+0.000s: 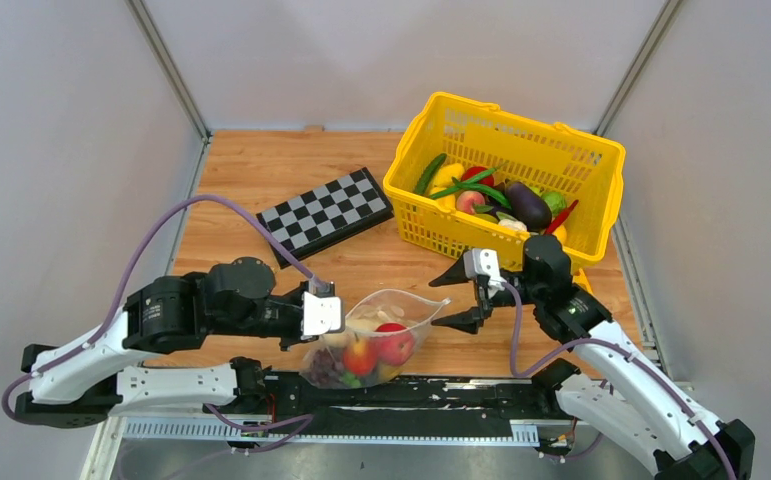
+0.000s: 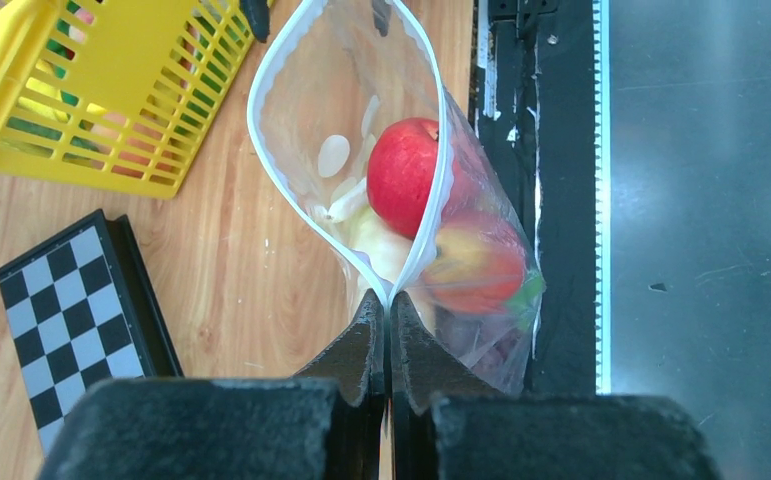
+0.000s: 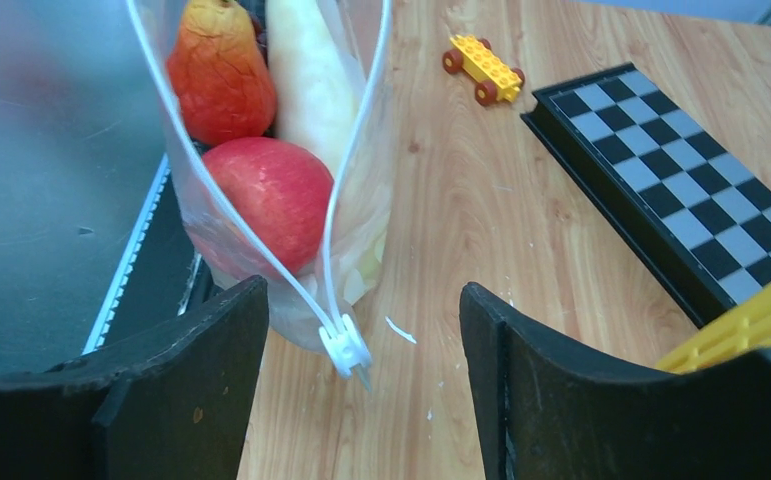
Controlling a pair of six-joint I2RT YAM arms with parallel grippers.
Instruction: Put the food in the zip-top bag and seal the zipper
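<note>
A clear zip top bag (image 1: 416,304) hangs from my left gripper, which is shut on one end of its white rim. The mouth of the bag gapes wide. Inside it are a red apple (image 2: 401,178), a red-yellow fruit (image 2: 476,262), pale pieces and dark grapes (image 1: 327,367). My right gripper is open, its fingers (image 3: 226,345) spread on either side of the rim's free end. The white slider (image 3: 345,346) at that corner lies between the fingers without contact that I can see.
A yellow basket (image 1: 561,150) of produce stands behind my right arm. On the table lie a black-and-white checkered board (image 1: 326,215) and a small yellow toy car (image 3: 483,68). Bare wood separates board and bag.
</note>
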